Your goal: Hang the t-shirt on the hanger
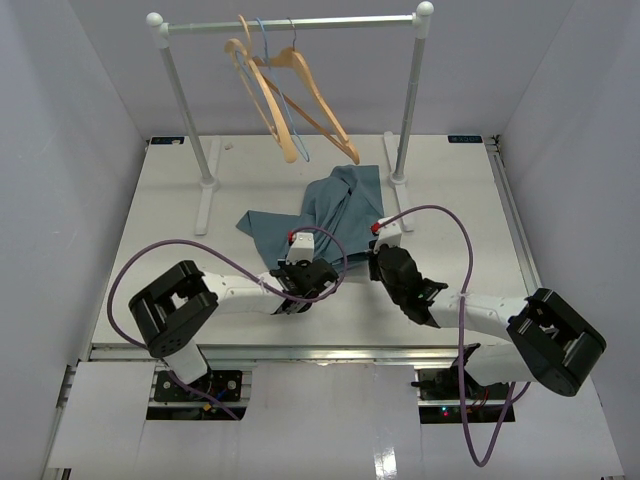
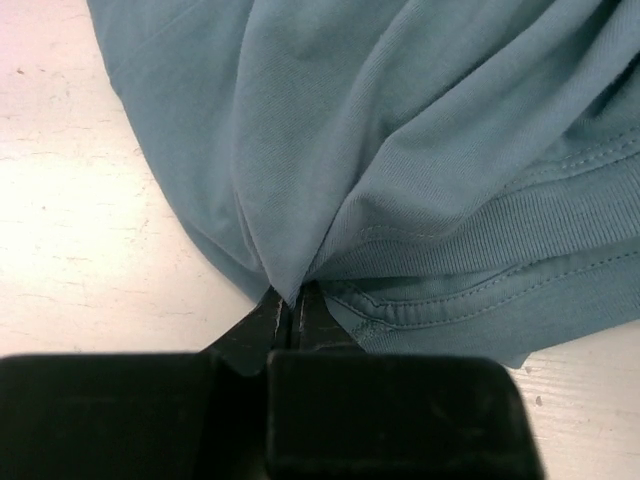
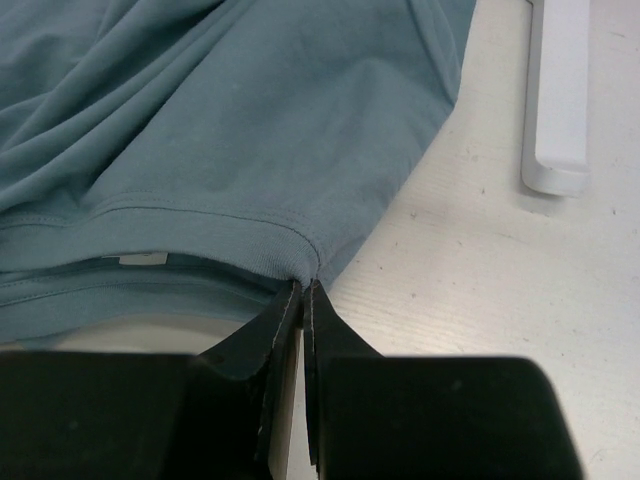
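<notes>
The grey-blue t-shirt lies crumpled on the white table below the rack. My left gripper is shut on a gathered fold at its near edge, beside the ribbed collar or hem band. My right gripper is shut on the near edge of the shirt too, further right, where a stitched band ends, with a small label showing inside the opening. The wooden hangers and a blue hanger hang on the rail above the shirt's far side.
The white rack stands at the back, its right foot just right of the shirt. Bare table shows to both sides. Purple cables loop over both arms.
</notes>
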